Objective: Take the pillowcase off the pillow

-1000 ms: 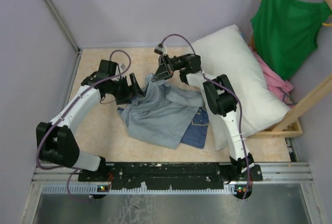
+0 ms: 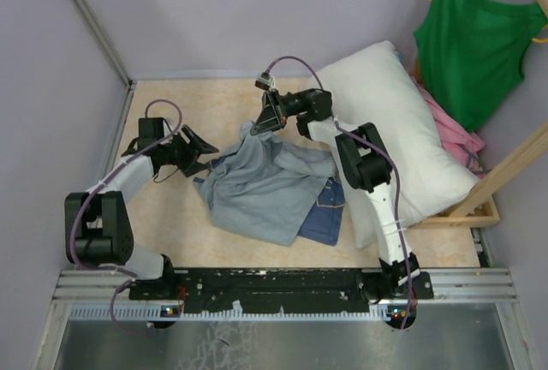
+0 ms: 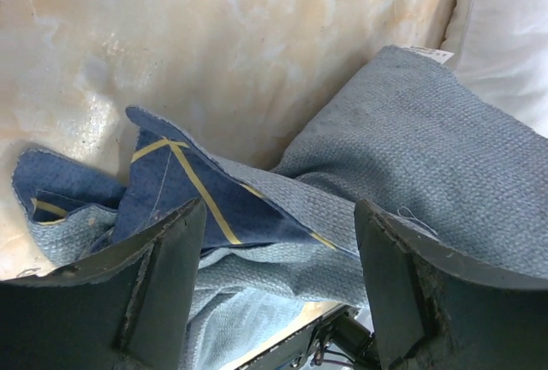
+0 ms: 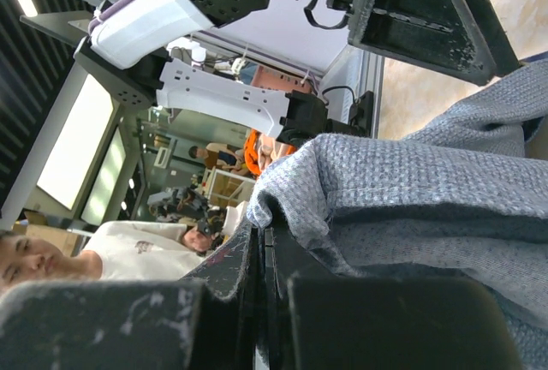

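The grey-blue pillowcase (image 2: 261,190) lies crumpled on the table, apart from the bare white pillow (image 2: 390,122), which leans at the right. One peak of the cloth is lifted, and my right gripper (image 2: 256,131) is shut on it; in the right wrist view a grey fold (image 4: 295,186) of the case meets its fingertips. At the cloth's left edge, my left gripper (image 2: 211,158) stands open. Its fingers (image 3: 175,250) are well apart in the left wrist view, with a hem and the dark blue lining (image 3: 214,190) showing past the gap, not gripped.
A green top (image 2: 479,44) hangs on a yellow hanger at the upper right, on a wooden rack (image 2: 505,169). Pink cloth (image 2: 449,130) lies behind the pillow. Bare table shows left of and behind the pillowcase.
My left gripper drew back left from the cloth with its fingers spread. The right gripper, pillowcase and pillow look unmoved.
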